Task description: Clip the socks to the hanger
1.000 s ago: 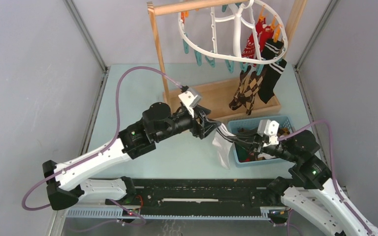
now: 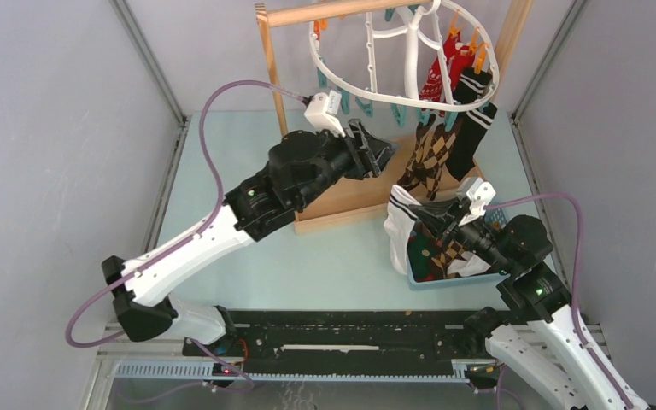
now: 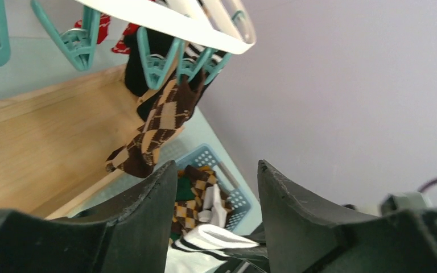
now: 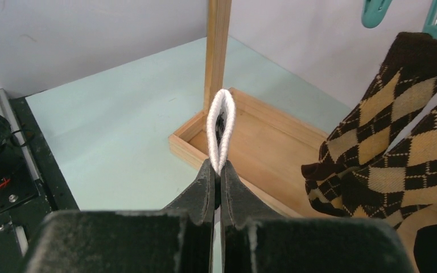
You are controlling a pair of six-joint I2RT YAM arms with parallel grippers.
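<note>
My right gripper [image 2: 416,209] is shut on the cuff of a white sock [image 2: 400,232] with black stripes, which hangs down in front of the basket. In the right wrist view the sock's folded cuff [image 4: 222,114] stands up from the closed fingertips. My left gripper [image 2: 384,161] is up and left of that sock, below the hanger. Its fingers stand apart in the left wrist view, with nothing between them. The white round hanger [image 2: 427,103] carries teal clips, several of them empty, such as one clip [image 2: 400,115] at the front. Brown argyle socks [image 2: 434,152] hang from its front right.
Black socks [image 2: 471,141] and red socks [image 2: 433,84] hang at the hanger's right side. A blue basket [image 2: 448,283] with more socks stands beneath the right arm. A wooden frame [image 2: 270,68] supports the hanger. The table's left half is clear.
My left gripper was close to the sock's cuff; it has since risen toward the hanger. The right gripper, still holding the sock, shifted toward the back and slightly right.
</note>
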